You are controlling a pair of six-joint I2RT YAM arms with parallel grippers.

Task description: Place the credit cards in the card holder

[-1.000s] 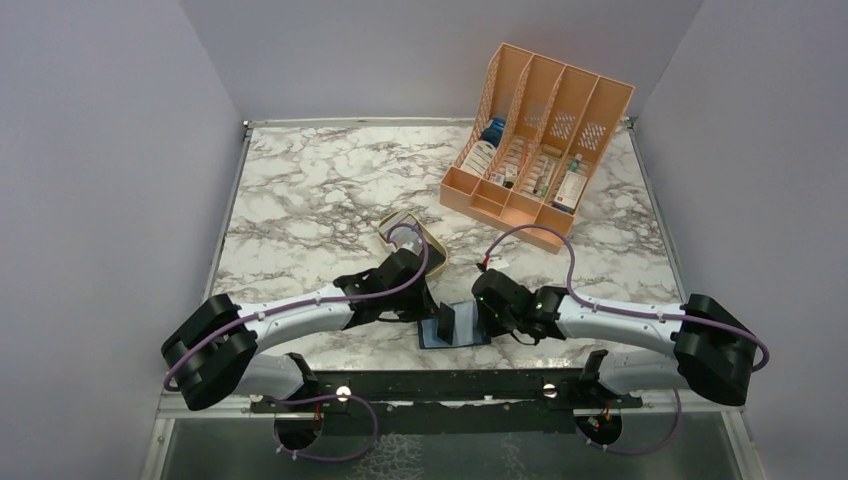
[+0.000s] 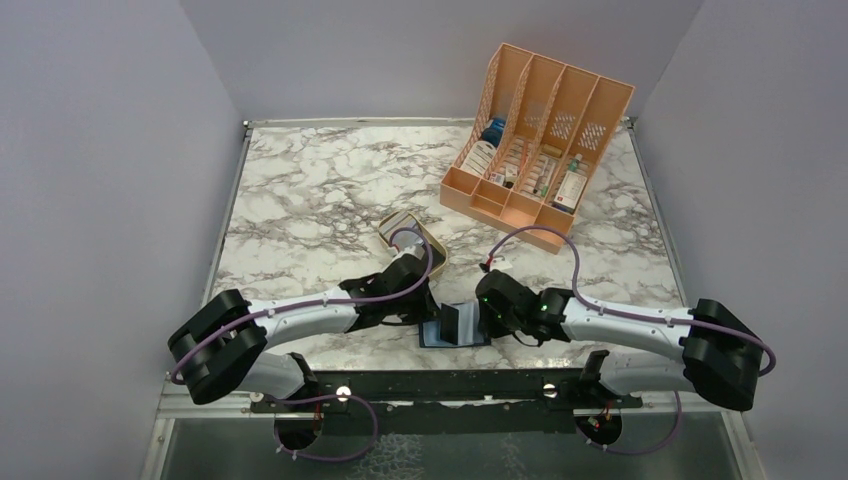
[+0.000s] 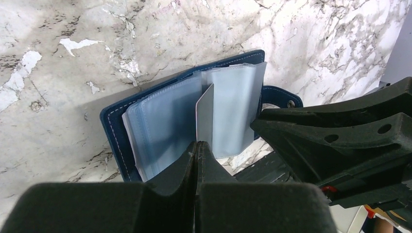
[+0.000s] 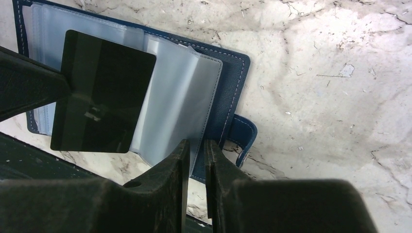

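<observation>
The open blue card holder with clear sleeves lies on the marble table between my grippers. A dark card stands over the sleeves; in the left wrist view it appears edge-on. My left gripper is shut at that card's edge; whether it pinches it is hard to tell. My right gripper is at the right-hand sleeve's edge, its fingertips slightly apart; whether the sleeve is between them is unclear.
A tan basket with cards sits behind my left arm. A peach organizer with various items stands at the back right. The back-left table is clear.
Both arms have shifted slightly to the right, and the dark card has moved a little rightward with them in the top view.
</observation>
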